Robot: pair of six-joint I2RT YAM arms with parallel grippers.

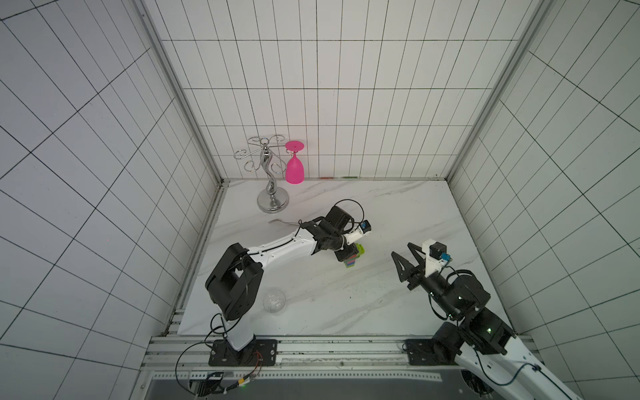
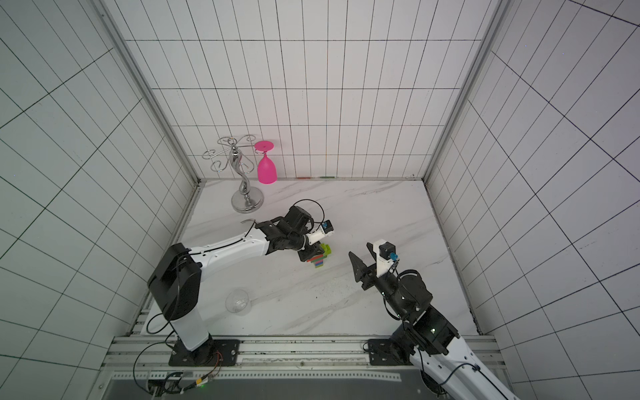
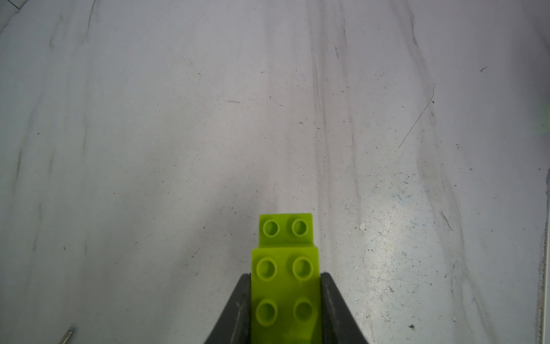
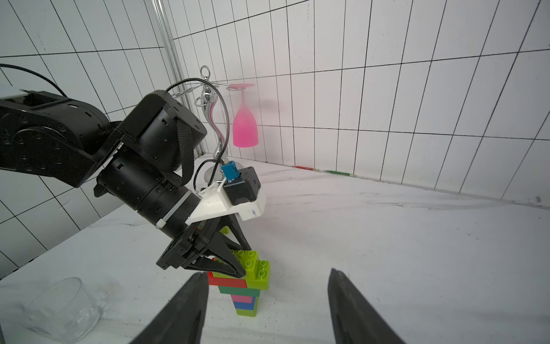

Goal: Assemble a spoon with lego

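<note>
A stack of toy bricks (image 4: 239, 291) stands mid-table, with green, red, teal, pink and blue layers. Its top carries light-green bricks (image 3: 285, 286), studs up, seen from above in the left wrist view. My left gripper is shut on a light-green brick at the stack's top; the outside views partly hide this behind the gripper's body. My right gripper stands open with empty fingers to the right of the stack, apart from it.
A chrome stand (image 1: 272, 198) with a pink goblet (image 1: 294, 170) is at the back left. A metal utensil (image 1: 280, 222) lies behind the left arm. A clear bowl (image 1: 274, 300) is at the front left. The table's right half is mostly clear.
</note>
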